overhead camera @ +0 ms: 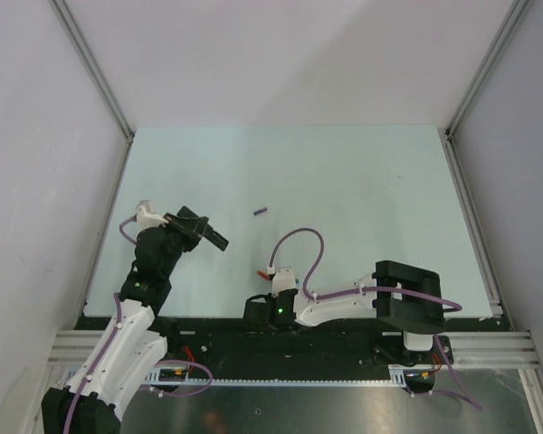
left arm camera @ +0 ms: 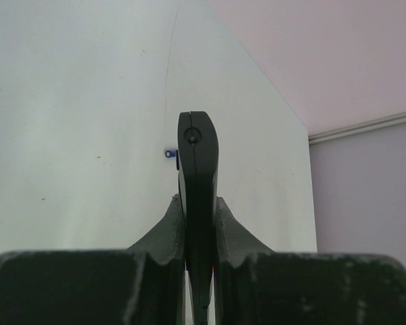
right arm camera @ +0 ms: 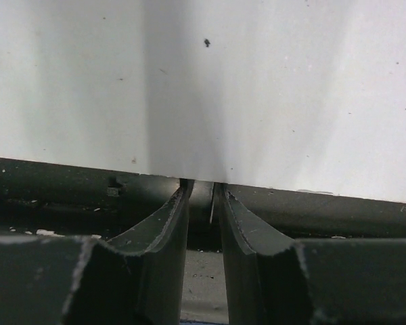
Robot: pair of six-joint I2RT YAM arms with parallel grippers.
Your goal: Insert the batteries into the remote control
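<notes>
My left gripper (overhead camera: pixel 188 226) is shut on a long dark object, apparently the remote control (overhead camera: pixel 210 231), held over the left part of the white table; in the left wrist view the remote (left arm camera: pixel 197 169) stands edge-on. A small blue battery (overhead camera: pixel 260 211) lies mid-table, partly hidden behind the remote in the left wrist view. My right gripper (overhead camera: pixel 270 307) is low at the front edge. In the right wrist view its fingertips (right arm camera: pixel 221 193) are close together with a narrow gap, over the edge. A small orange item (overhead camera: pixel 262 274) shows beside the right arm.
Side walls (overhead camera: pixel 45 181) and metal rails border the table. A dark channel (right arm camera: pixel 68 193) runs along the front edge below the white surface. The back and right of the table are clear. Purple cables loop over both arms.
</notes>
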